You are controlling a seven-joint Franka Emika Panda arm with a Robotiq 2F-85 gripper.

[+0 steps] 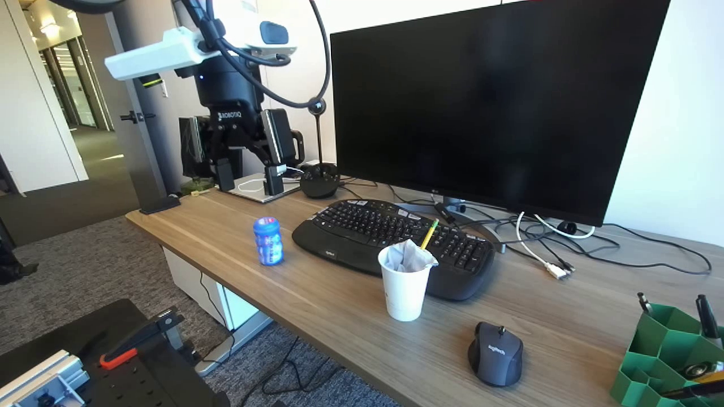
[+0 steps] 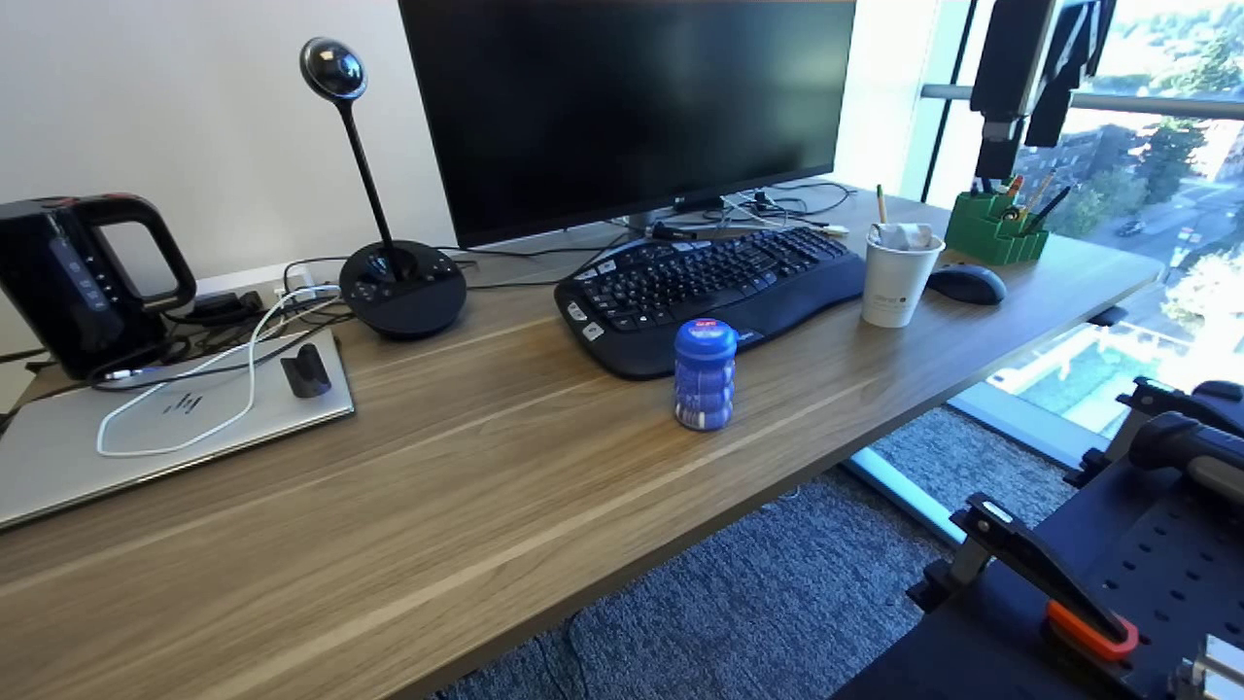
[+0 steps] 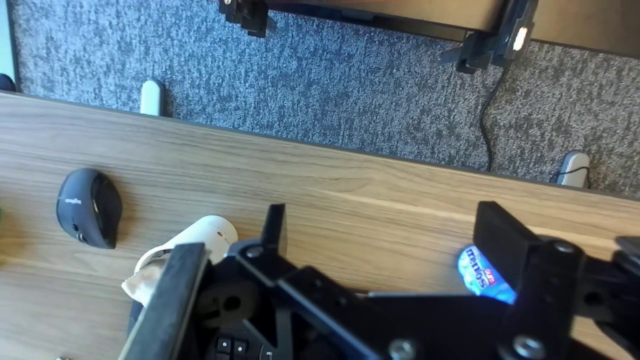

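Note:
My gripper (image 1: pixel 249 177) is open and hangs above the desk, nothing between its fingers. From the wrist view, its fingers (image 3: pixel 274 228) are spread wide over the desk. A blue Mentos tub (image 1: pixel 268 241) stands upright near the desk's front edge; in the wrist view the right finger partly hides the tub (image 3: pixel 480 273). The white paper cup (image 1: pixel 405 291), standing in front of the keyboard, has crumpled pale material (image 1: pixel 408 256) at its mouth and a yellow-green pencil (image 1: pixel 429 234) sticking up. Part of the cup (image 3: pixel 210 231) is behind the left finger in the wrist view.
A black keyboard (image 1: pixel 339 237) lies before the large monitor (image 1: pixel 475 115). The mouse (image 1: pixel 496 356) and a green pen holder (image 1: pixel 651 353) are at the right. A laptop (image 2: pixel 175 408) with cables lies at the far left. Bare wood (image 2: pixel 466 490) separates laptop and tub.

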